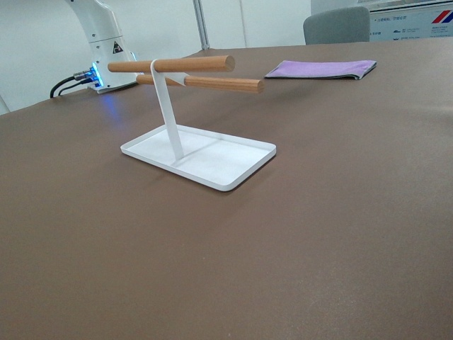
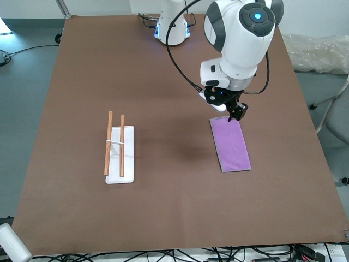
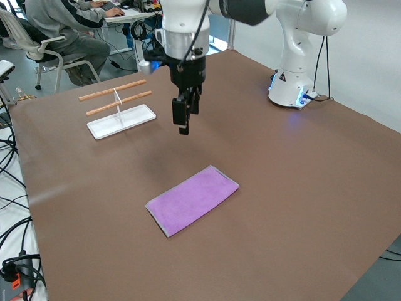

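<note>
A purple cloth (image 2: 229,144) lies flat on the brown table, also seen as a folded cloth (image 1: 320,69) in the top view and in the right view (image 3: 192,199). A white rack with two wooden bars (image 2: 122,153) stands to the left of the cloth in the left view. My black gripper (image 2: 235,113) (image 3: 185,125) hangs in the air near the cloth's far edge in the left view; in the right view it is between rack and cloth. Whether its fingers are open or shut is unclear. It is out of the top view.
The robot base (image 3: 290,88) stands at the table's far edge. The brown tabletop (image 2: 180,207) is otherwise clear. Cables (image 3: 19,266) run beside the table edge, and a seated person (image 3: 69,37) is beyond it.
</note>
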